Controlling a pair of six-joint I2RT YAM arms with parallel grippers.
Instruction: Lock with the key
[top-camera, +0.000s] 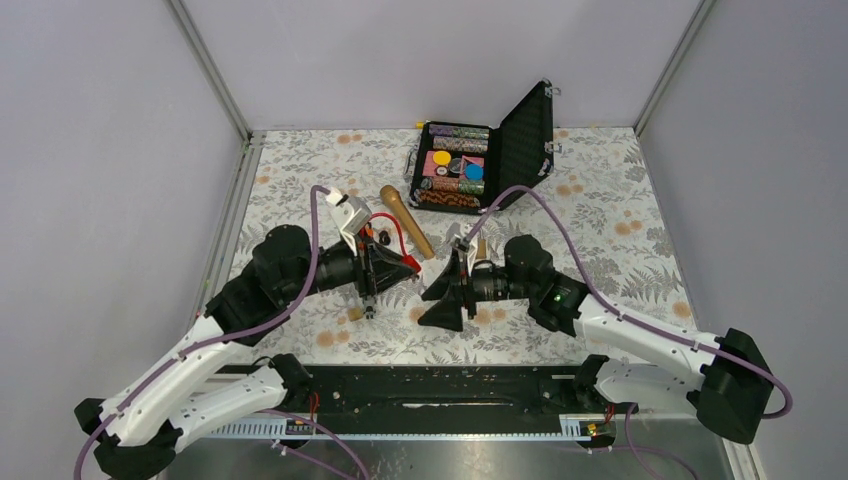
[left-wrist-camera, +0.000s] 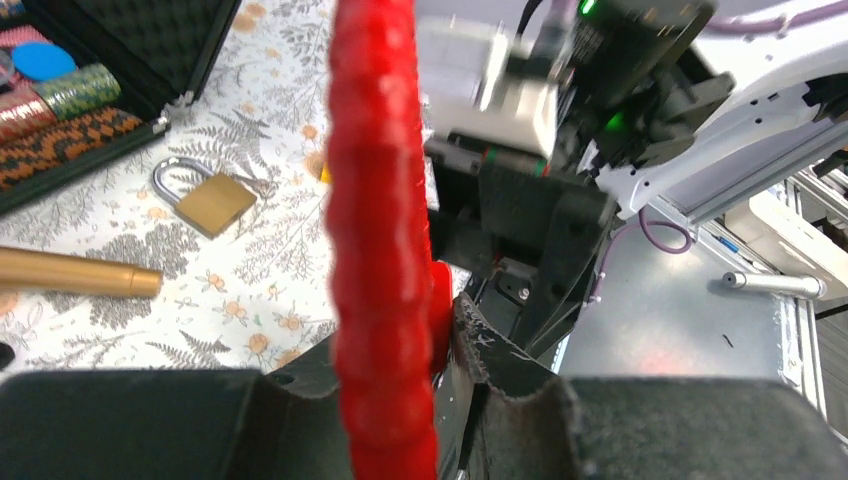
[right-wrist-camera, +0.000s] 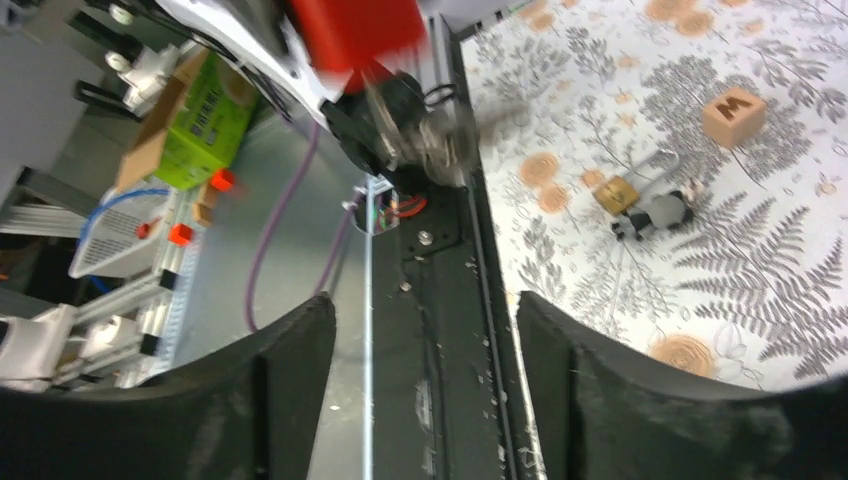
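Note:
A red item with a ribbed red loop (left-wrist-camera: 378, 240) is in my left gripper (top-camera: 409, 268), the lower end between its fingertips. The right wrist view shows its blurred red body (right-wrist-camera: 365, 35) with key-like metal pieces (right-wrist-camera: 445, 140) hanging below; their exact shape is unclear. Facing it from the right, my right gripper (top-camera: 428, 305) stands partly open and empty. A brass padlock (left-wrist-camera: 215, 203) with a silver shackle lies on the table, and a smaller brass padlock (right-wrist-camera: 616, 195) rests elsewhere on the cloth.
An open black case (top-camera: 528, 140) with colourful contents sits at the back. In front of it lies a wooden club-like piece (top-camera: 407, 220). A small block marked M (right-wrist-camera: 734, 117) and a little grey figure (right-wrist-camera: 655, 213) lie near the smaller padlock. Both grippers are close together.

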